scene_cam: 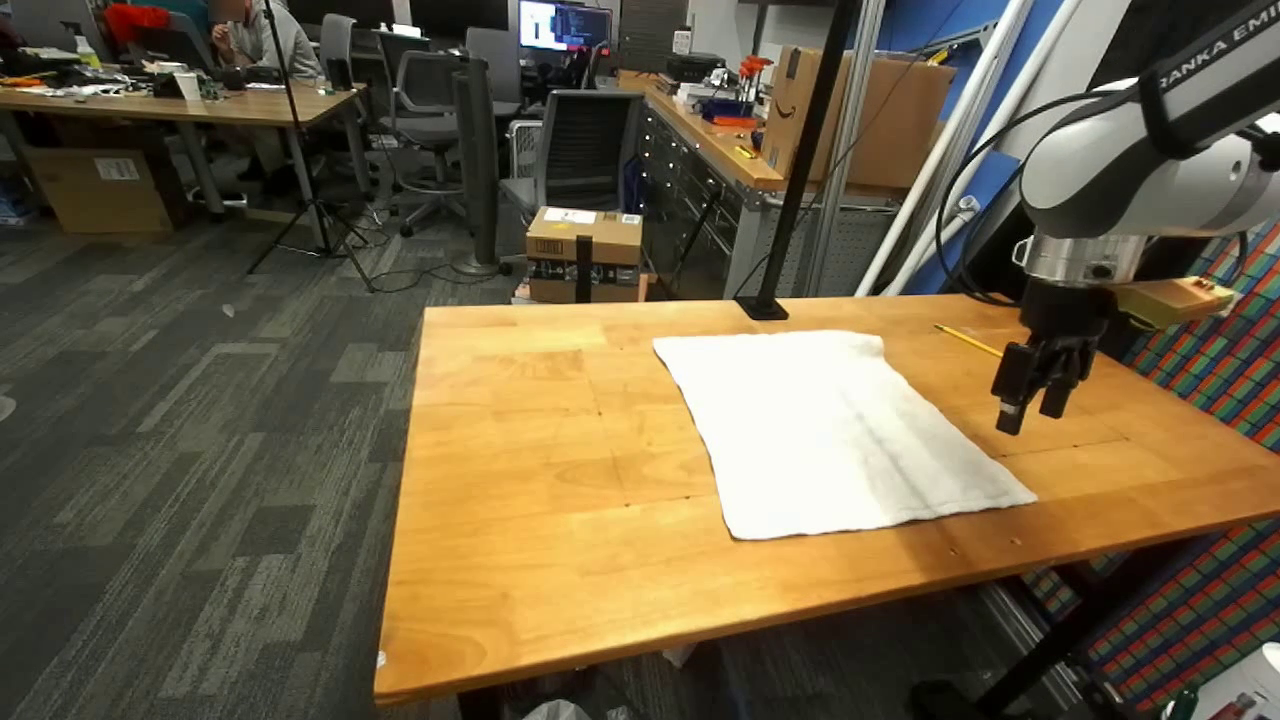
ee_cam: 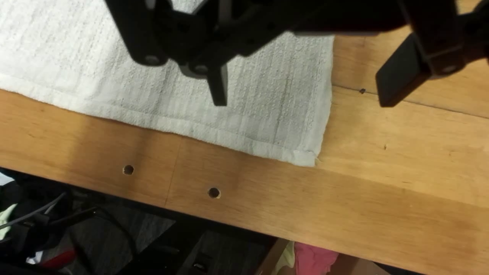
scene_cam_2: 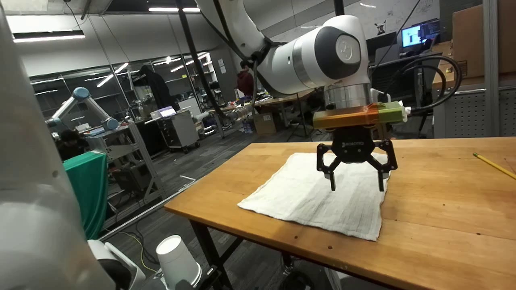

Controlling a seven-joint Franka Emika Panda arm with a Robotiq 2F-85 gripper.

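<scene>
A white cloth point(scene_cam: 828, 432) lies spread flat on the wooden table, its near right corner close to the front edge. Above the table hangs my gripper point(scene_cam_2: 356, 186), open, its two fingers pointing down and wide apart with nothing between them. In exterior view 1 the gripper point(scene_cam: 1032, 420) appears to the right of the cloth and clear of the tabletop. From the wrist, the cloth's corner point(ee_cam: 305, 156) shows below the gap between the fingers; one finger point(ee_cam: 217, 87) overlaps the cloth in the picture, the other bare wood.
A yellow pencil point(scene_cam_2: 493, 165) lies on the table beyond the gripper. The black post point(scene_cam: 768, 306) stands at the table's back edge. Bare tabletop point(scene_cam: 540, 480) stretches to the left of the cloth in exterior view 1. The front edge runs close along the cloth.
</scene>
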